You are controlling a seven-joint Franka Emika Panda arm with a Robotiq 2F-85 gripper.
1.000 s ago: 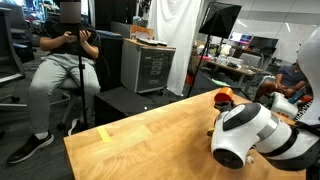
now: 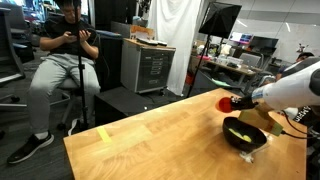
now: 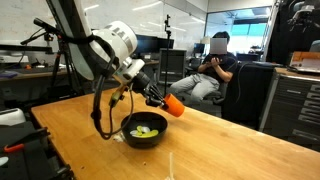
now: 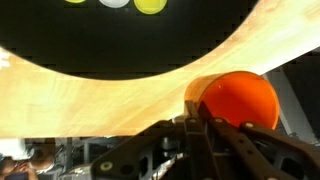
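Observation:
My gripper is shut on the wall of an orange-red cup (image 4: 243,100), near its rim. The cup is held off the table and tilted, its mouth turned toward the wrist camera. Exterior view 2 has the cup (image 3: 174,106) just beyond the far side of a black bowl (image 3: 145,138), apart from it. Yellow and pale round pieces (image 3: 143,131) lie inside the bowl. From exterior view 1, the cup (image 2: 224,104) appears above and left of the bowl (image 2: 243,143), with the arm reaching in from the right.
Much of the wooden table (image 2: 150,140) is bare. A brown box-like object (image 2: 266,120) stands behind the bowl. A seated person (image 2: 70,60) is off beyond the table, near a drawer cabinet (image 2: 150,65).
The arm has swung back and to the right, uncovering the bowl in exterior view 1. The cup has come lower and its tilt has changed; it stays in my gripper.

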